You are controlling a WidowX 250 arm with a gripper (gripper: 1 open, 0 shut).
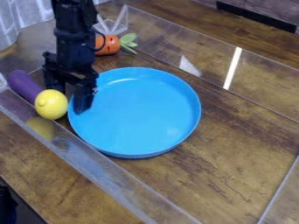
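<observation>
My black gripper [69, 81] hangs low at the left rim of a large blue plate [135, 115], just to the right of a yellow round toy [51, 104]. Its fingers are dark and partly blurred against each other, with nothing seen held. A purple toy [24, 86] lies left of the yellow one, and an orange toy with green leaves [107, 45] is at the back, behind the arm.
A clear tray wall runs along the lower left and another along the upper right. The wooden table [233, 149] is bare to the right.
</observation>
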